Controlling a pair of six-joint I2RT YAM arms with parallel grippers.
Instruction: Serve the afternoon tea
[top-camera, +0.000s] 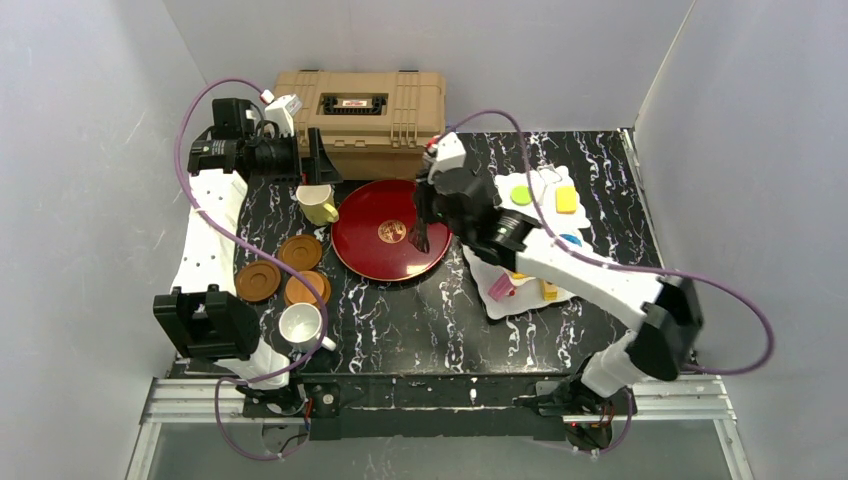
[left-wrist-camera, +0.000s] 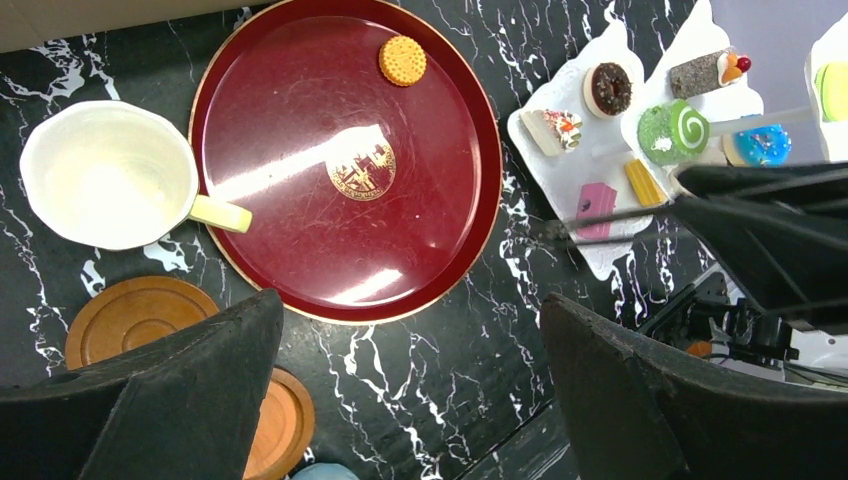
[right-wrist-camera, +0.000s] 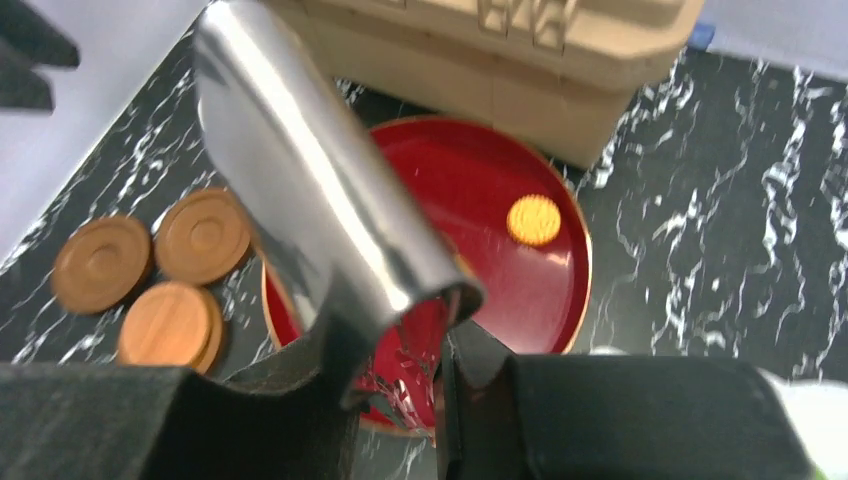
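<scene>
Over the right part of the red plate (top-camera: 362, 247), my right gripper (top-camera: 425, 196) is shut on metal tongs (right-wrist-camera: 330, 190), which slant down between its fingers. Nothing can be made out in the tongs' end. On the plate lies an orange biscuit (left-wrist-camera: 403, 61), hidden in the top view by the right arm. My left gripper (top-camera: 322, 162) stands open and empty above the yellow cup (top-camera: 315, 203), left of the plate. The white tiered cake stand (left-wrist-camera: 555, 100) bears several sweets, among them a pink cake (left-wrist-camera: 596, 208), a green roll (left-wrist-camera: 673, 132) and a chocolate doughnut (left-wrist-camera: 607, 90).
Several brown coasters (top-camera: 258, 281) lie left of the plate, two stacked. In front of them is a white cup (top-camera: 301, 325). A tan toolbox (top-camera: 360, 105) stands behind the plate. Bare marble table (top-camera: 400, 330) shows in front of the plate.
</scene>
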